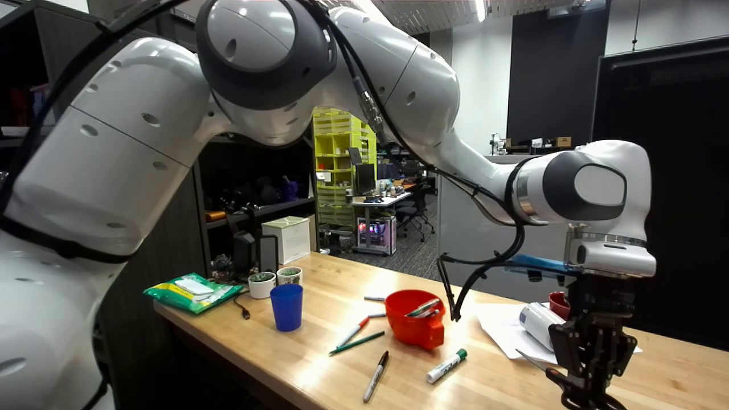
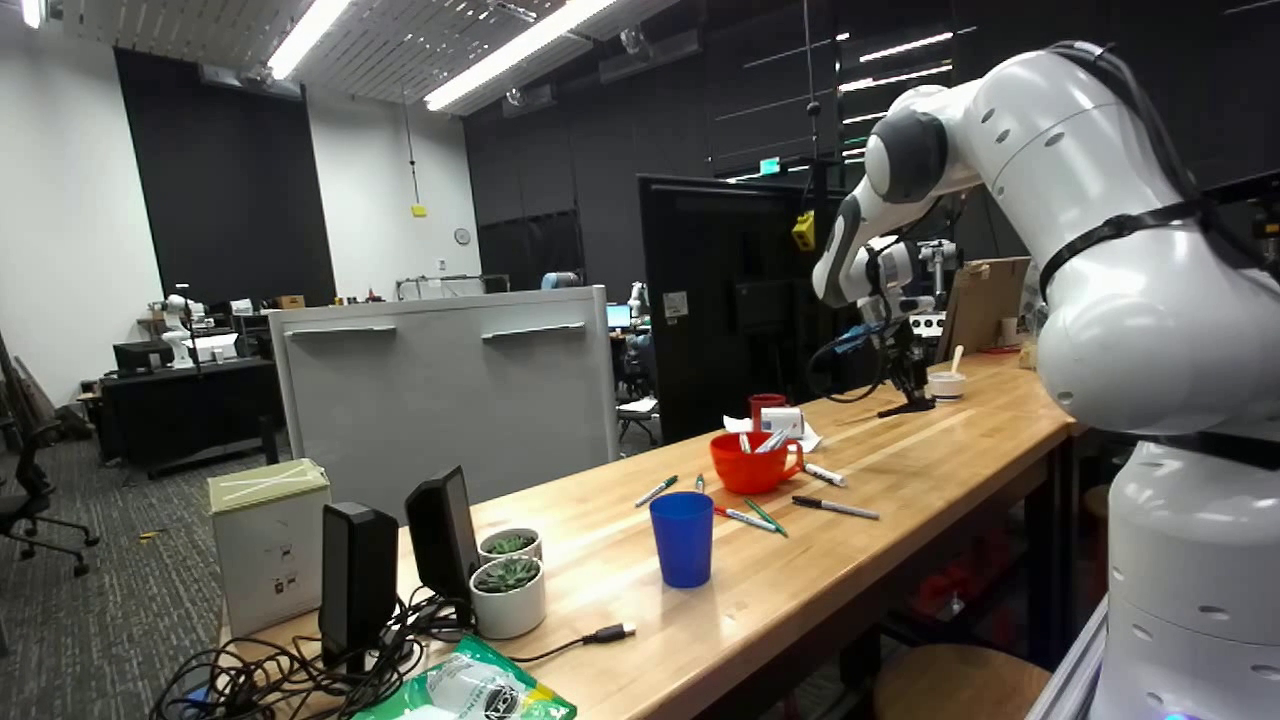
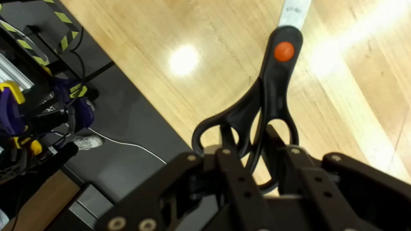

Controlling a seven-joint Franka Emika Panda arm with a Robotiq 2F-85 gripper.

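Observation:
A pair of scissors with black handles and an orange pivot [image 3: 284,51] is in my gripper, which is shut on the handle part. The finger loops pass around and between the dark fingers, and the metal blade runs off the top of the wrist view. In exterior view 1 the gripper [image 1: 593,365] points down at the right, with the scissors [image 1: 555,376] low between its fingers. In exterior view 2 the dark scissors [image 2: 907,408] look close to the tabletop; whether they touch it I cannot tell.
A white can [image 1: 538,324] lies on its side on white paper behind the gripper, and a dark red mug [image 1: 558,304] stands beside it. Left of it are a red cup [image 1: 410,328] holding markers, several loose markers, and a blue cup [image 1: 286,307]. Bare wood surrounds the scissors in the wrist view.

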